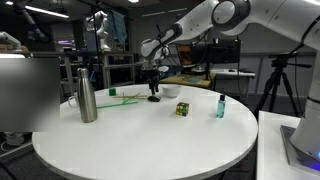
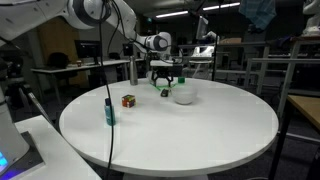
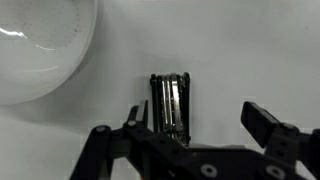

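A slim black object with a shiny metal middle point(image 3: 172, 105) lies on the white table, upright in the wrist view. In exterior view 1 it shows as a small dark shape point(image 1: 153, 99), and in exterior view 2 it is a dark piece point(image 2: 165, 93) by the bowl. Above it hovers my gripper, its fingers wide apart, with the object's near end reaching down into the space between them. No contact with the object is visible. The white bowl point(image 3: 38, 50) fills the upper left of the wrist view.
A puzzle cube point(image 1: 182, 109) and a blue-green bottle point(image 1: 221, 106) stand nearer the arm's base. A metal flask point(image 1: 87, 98) is at the left edge. Green sticks point(image 1: 122, 104) lie close to the dark object. The table's front is clear.
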